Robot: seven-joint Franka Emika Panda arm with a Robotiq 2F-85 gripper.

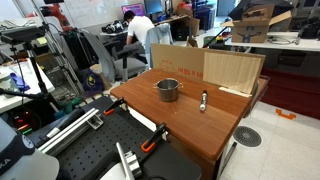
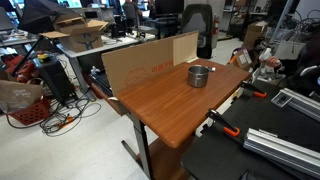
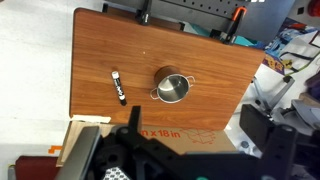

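Observation:
A small metal pot (image 3: pixel 173 87) with two side handles stands upright on the brown wooden table; its inside looks empty from above. The same pot (image 1: pixel 168 90) shows near the table's middle in the first exterior view, and the pot (image 2: pixel 198 76) is also visible in the second. Apart from it lies a dark marker-like stick (image 3: pixel 119 88) with a light band; in exterior view 1 this stick (image 1: pixel 203 101) is to the pot's right. High over the table, my gripper is open, its dark fingers wide apart with nothing between them.
A cardboard panel (image 1: pixel 205 66) stands upright along the table's far edge. Black clamps (image 3: pixel 239 25) sit at the edge near the robot's dark base (image 1: pixel 80 148). Bare tabletop (image 2: pixel 165 105) surrounds the pot. A person (image 1: pixel 138 32) is in the background.

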